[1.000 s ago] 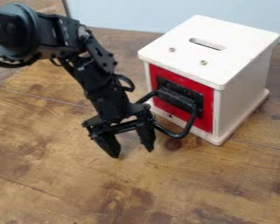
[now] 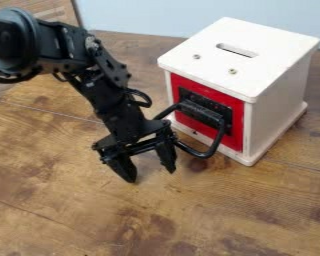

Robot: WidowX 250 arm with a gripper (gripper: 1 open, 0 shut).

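My black gripper (image 2: 147,163) hangs low over the wooden table (image 2: 149,220), pointing down, its two fingers apart with nothing visible between them. To its right stands a white wooden box (image 2: 274,120) with a slot and two small bolts on top. Its front carries a red panel (image 2: 190,82) with a black component (image 2: 203,104) on it, from which a thick black loop, like a cable or handle, comes out and curves down toward my gripper.
A pale wall (image 2: 136,15) runs behind the table. The front and right foreground of the table are clear.
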